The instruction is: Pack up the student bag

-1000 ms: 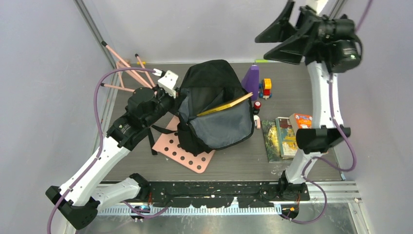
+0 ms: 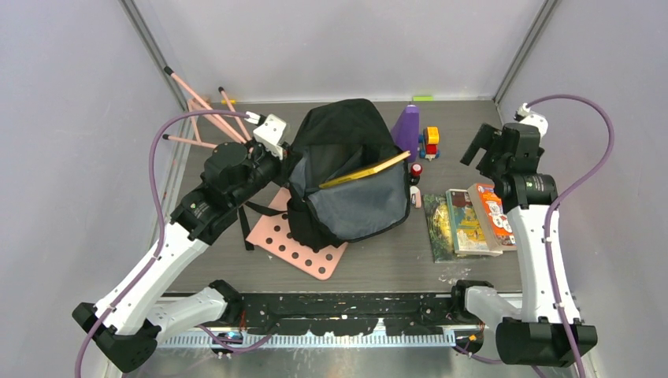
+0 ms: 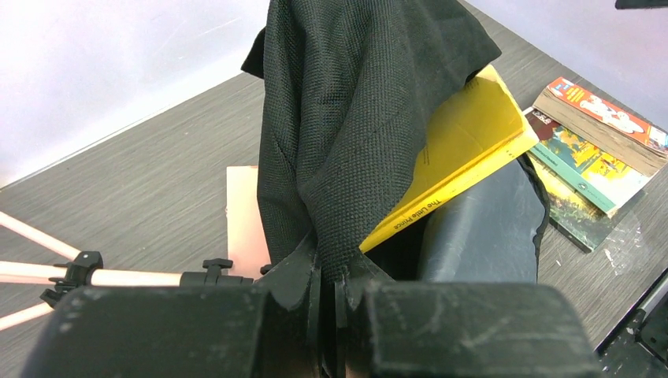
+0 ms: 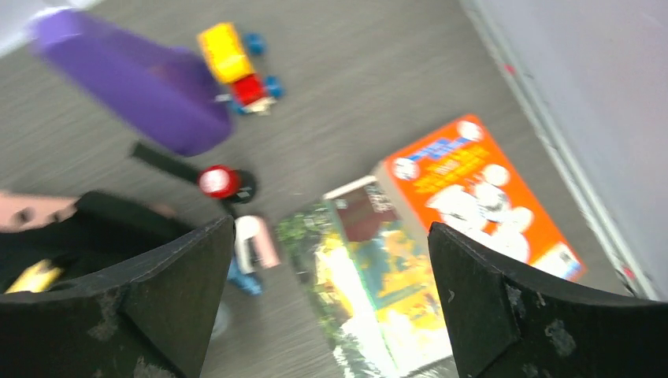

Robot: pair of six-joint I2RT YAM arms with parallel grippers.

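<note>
My left gripper is shut on the black fabric of the backpack (image 2: 339, 122) at its left side. Inside the open bag a yellow book (image 2: 362, 170), "The Little Prince" (image 3: 465, 150), leans on the grey lining. My right gripper (image 2: 482, 150) stands open above the table's right side, empty. Below it lie three books: an orange one (image 4: 480, 189), a teal one (image 4: 394, 283) and a green one (image 2: 437, 228). A purple case (image 4: 142, 87), a toy car (image 4: 240, 75) and small red-topped and white-pink items (image 4: 217, 181) lie beside the bag.
A pink perforated board (image 2: 291, 252) lies partly under the bag. Pink legs with black caps (image 2: 197, 102) stand at the back left. Grey walls border the table at back and sides. Bare table shows at the front right and between the car and the books.
My right arm has swung from high at the back right down and forward, over the books. The left arm and backpack look unchanged.
</note>
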